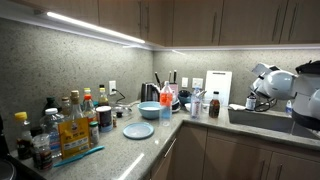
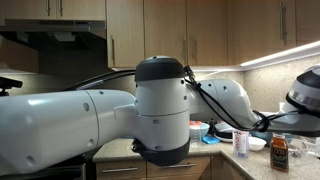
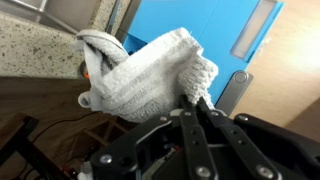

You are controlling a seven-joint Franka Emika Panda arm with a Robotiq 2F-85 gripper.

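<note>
A crumpled white cloth point(image 3: 150, 78) fills the middle of the wrist view. My gripper is shut on its lower right part, and folds of cloth hide the fingertips. The other end of the cloth hangs toward the upper left, over a speckled counter edge. In exterior view 1 the arm point(image 1: 281, 82) reaches in from the right above the sink. Its gripper is too small there to make out clearly.
A blue panel point(image 3: 228, 30) lies beyond the cloth. On the left counter stand several bottles point(image 1: 73, 132), a blue plate point(image 1: 139, 130) and a blue bowl point(image 1: 150, 110). A dark-filled bottle point(image 1: 214, 105) stands left of the sink point(image 1: 262, 121).
</note>
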